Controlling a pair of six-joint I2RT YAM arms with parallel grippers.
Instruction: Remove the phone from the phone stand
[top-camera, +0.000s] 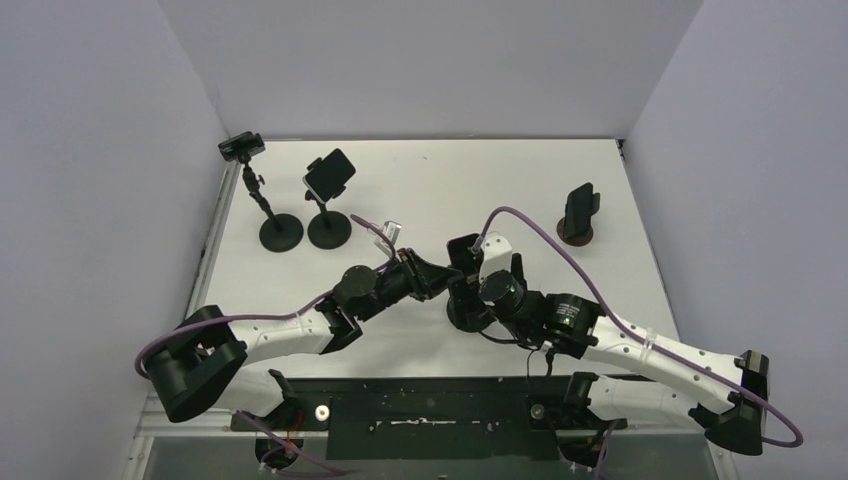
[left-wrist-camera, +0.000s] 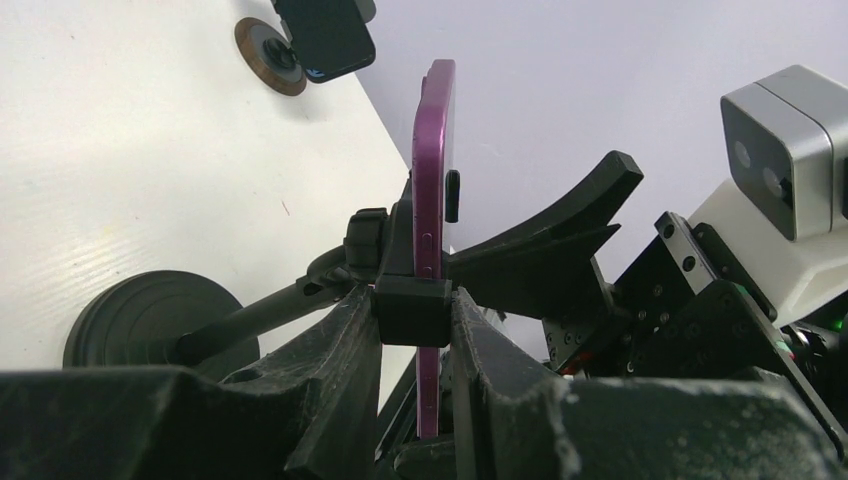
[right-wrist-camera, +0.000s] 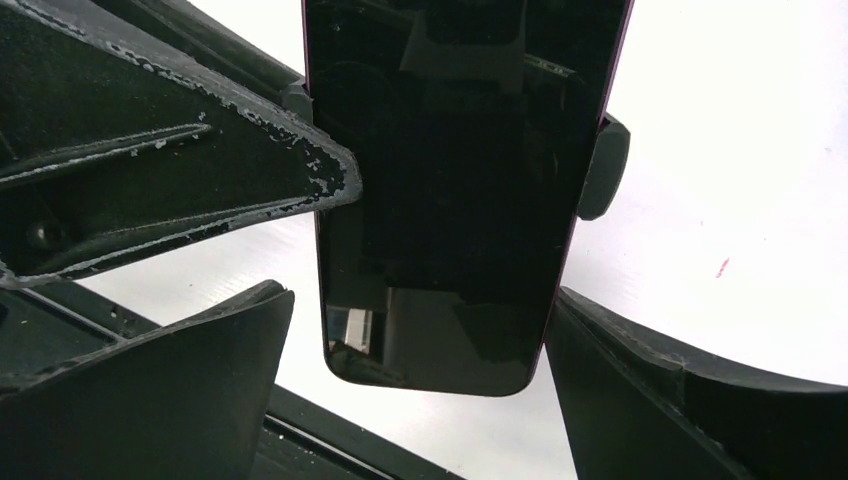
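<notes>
The phone, dark-screened with a thin purple edge, sits in the clamp of the black stand at mid-table. In the left wrist view its purple side is upright. My left gripper is shut on the black clamp block of the stand at the phone's side. Facing the screen, my right gripper is open, its fingers spread on both sides of the phone's lower end. The right fingertip overlaps the phone's edge in view; I cannot tell whether they touch.
Two more stands, one bearing a phone and another a dark device, occupy the back left. A third holder stands at the right. The table is bare at the back middle.
</notes>
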